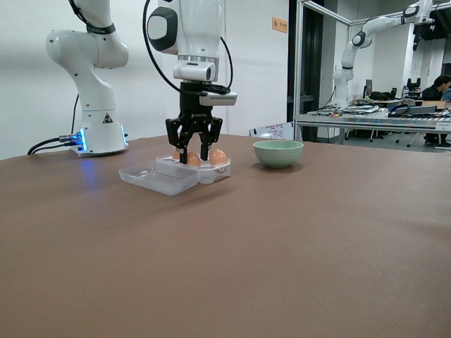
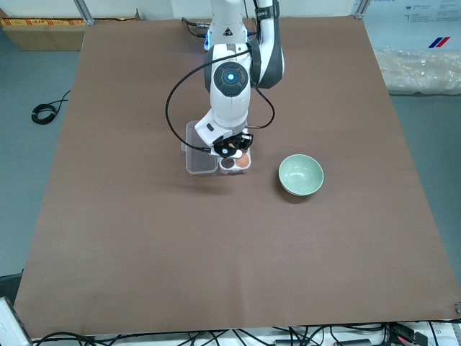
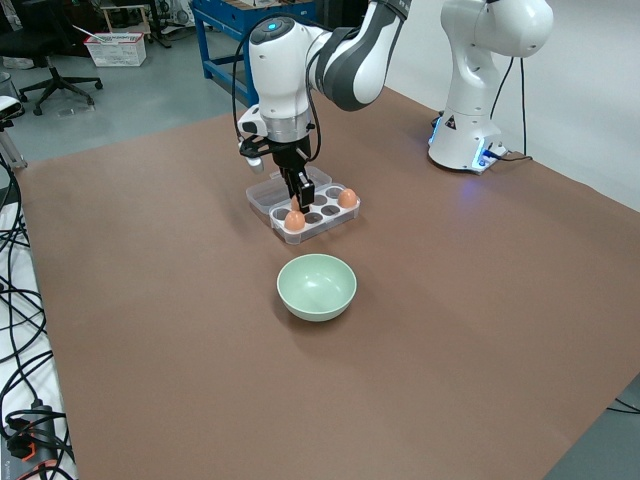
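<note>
A clear plastic egg carton (image 3: 325,225), lid open to one side, holds eggs, among them a front egg (image 3: 295,221) and a side egg (image 3: 347,199). My black gripper (image 1: 194,158) points down into the carton from above, its fingertips among the eggs; in the left view the arm hides most of it. Whether it grips an egg is unclear. A pale green bowl (image 2: 301,174) stands empty on the brown table, right of the carton in the left view and nearer the camera in the right view.
The brown table (image 2: 238,252) is clear around the carton and bowl. My white arm base (image 1: 100,127) stands beside it in the top view, with cables. Black cables and hardware run along the table's edge.
</note>
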